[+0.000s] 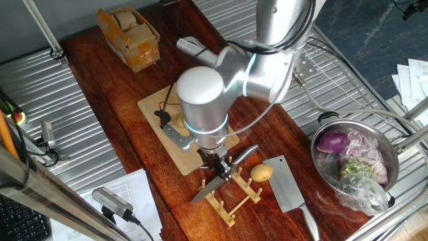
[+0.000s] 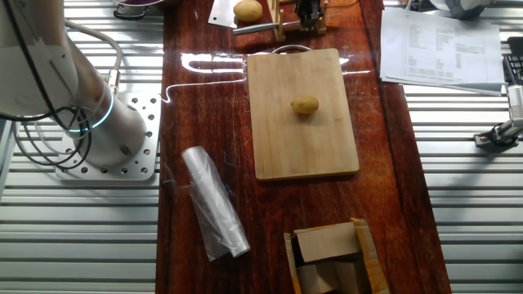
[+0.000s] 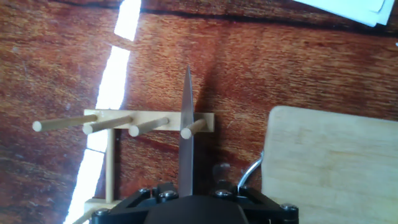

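A knife [image 1: 208,190] lies across the wooden peg rack [image 1: 225,213], its silver handle toward the cleaver. In the wrist view its blade [image 3: 186,155] points away from me, passing beside the rack's end peg [image 3: 194,129]. My gripper [image 1: 218,165] is low over the knife, near where blade meets handle. At the wrist view's bottom edge, black finger parts of the gripper stand on both sides of the blade. The handle is hidden there, and whether the fingers press on the knife does not show.
Beside the rack are a potato [image 1: 261,173] and a cleaver [image 1: 285,184]. Another potato [image 2: 305,104] rests on the cutting board [image 2: 270,147]. A pot [image 1: 394,161], cardboard box [image 1: 137,57] and plastic roll [image 2: 214,200] stand or lie farther off.
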